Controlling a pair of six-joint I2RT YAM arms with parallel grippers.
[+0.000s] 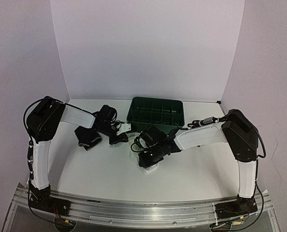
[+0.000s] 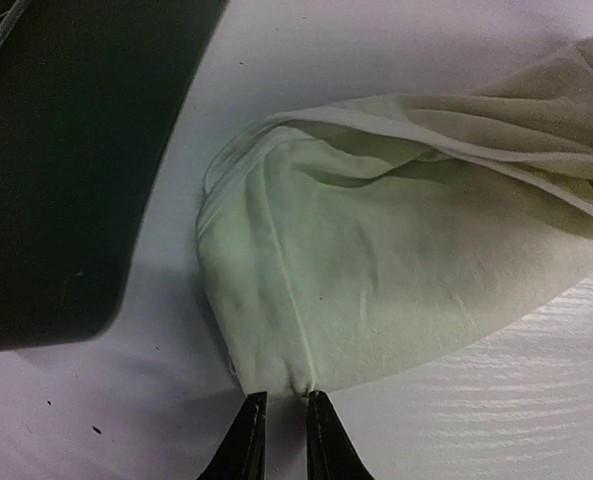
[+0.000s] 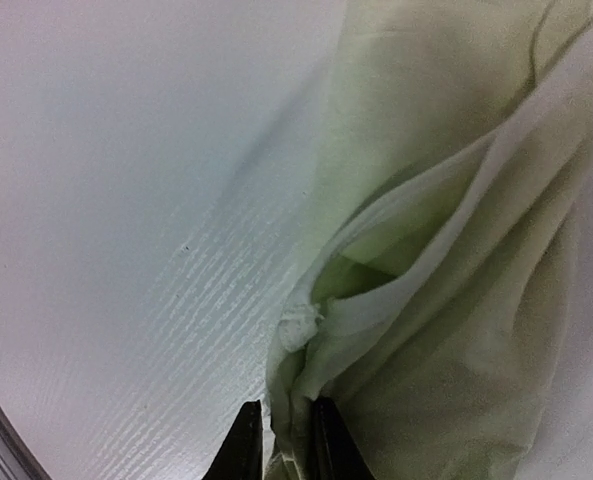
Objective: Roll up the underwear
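Observation:
The pale cream underwear [image 1: 132, 147] lies crumpled on the white table, slanting from near the bin toward the front. In the left wrist view my left gripper is at the edge of the fabric [image 2: 376, 260], its two fingertips apart with a gap between them. In the right wrist view my right gripper is at a bunched, folded edge of the underwear [image 3: 436, 330], with fabric between its fingertips; whether it grips it is unclear. The top view shows both wrists low over the cloth, hiding part of it.
A green divided bin [image 1: 155, 108] stands at the back, close beside the left gripper. A dark folded cloth [image 1: 87, 137] lies at the left. The front of the table is clear.

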